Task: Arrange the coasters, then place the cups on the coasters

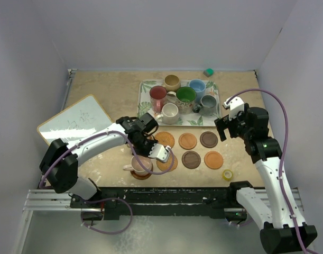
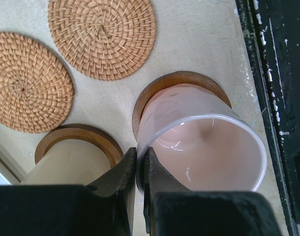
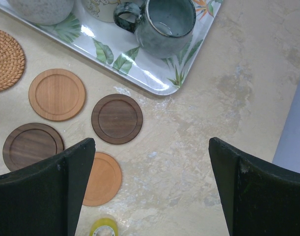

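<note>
A pale pink cup (image 2: 204,152) rests over a wooden coaster (image 2: 154,83) at the table's front edge; in the top view it (image 1: 140,164) shows beside my left gripper (image 1: 148,148). That gripper is shut on the cup's near rim in the left wrist view. A cream cup (image 2: 71,162) on another wooden coaster sits beside it, partly hidden by the fingers. My right gripper stands open above bare table, right of the coasters, holding nothing.
A tray (image 1: 180,121) of several mugs is at the back. Woven (image 2: 100,37) and wooden coasters (image 3: 115,118) lie in front of it. A whiteboard (image 1: 71,119) lies left, a tape roll (image 1: 227,174) front right. The table's right side is mostly clear.
</note>
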